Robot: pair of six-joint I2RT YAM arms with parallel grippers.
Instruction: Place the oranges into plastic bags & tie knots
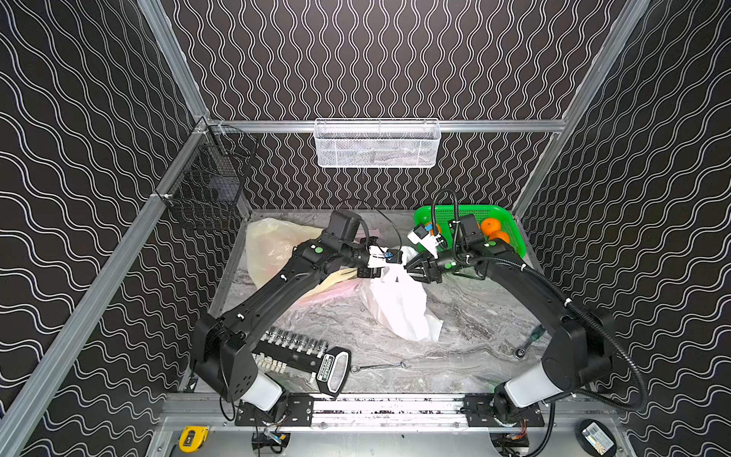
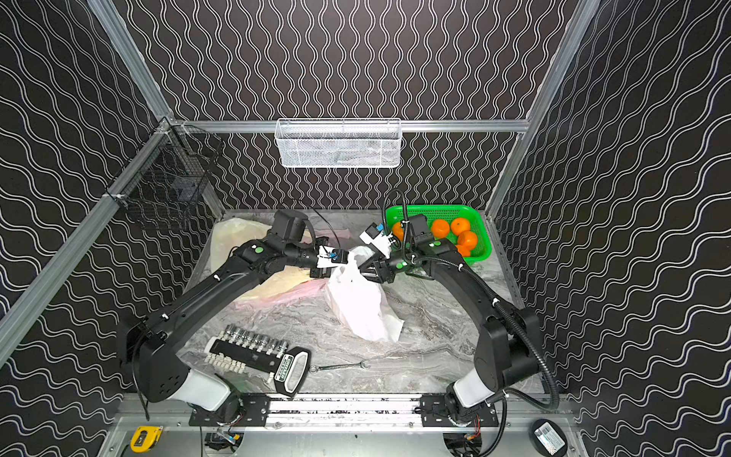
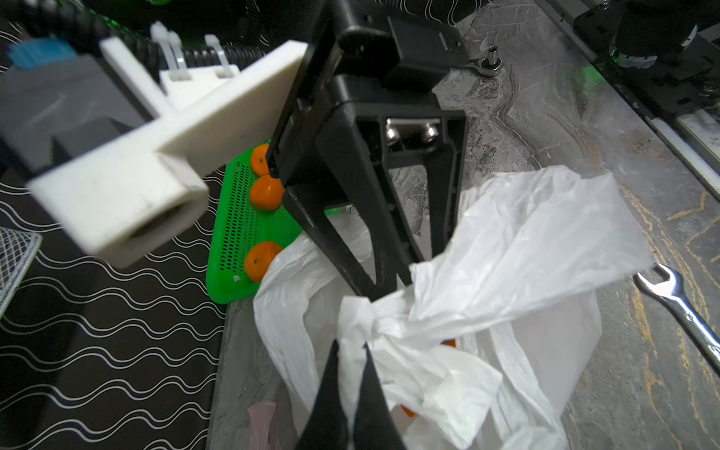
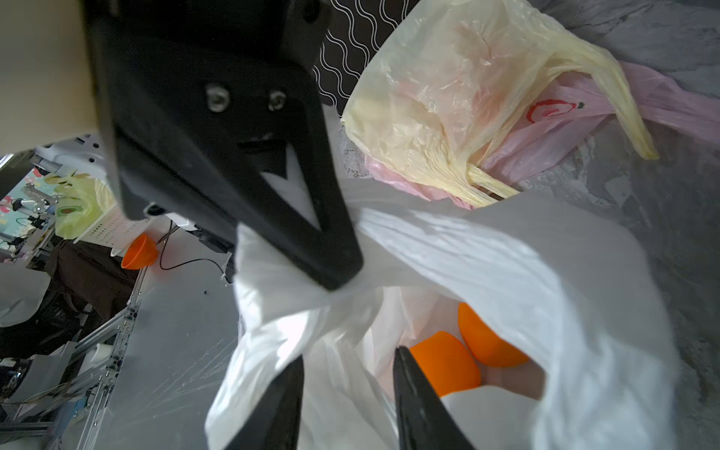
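A white plastic bag lies mid-table beneath both grippers, with oranges showing inside it. My left gripper is shut on a twisted white strand of the bag, low in the left wrist view. My right gripper is inside the bag's crumpled top, its fingers apart low in the right wrist view, white plastic behind and around them; whether it grips any is unclear. A green basket with several oranges stands at the back right.
Yellow and pink bags lie at the left. A socket set and a wrench lie near the front, a ratchet at the right. A white wire basket hangs on the back wall.
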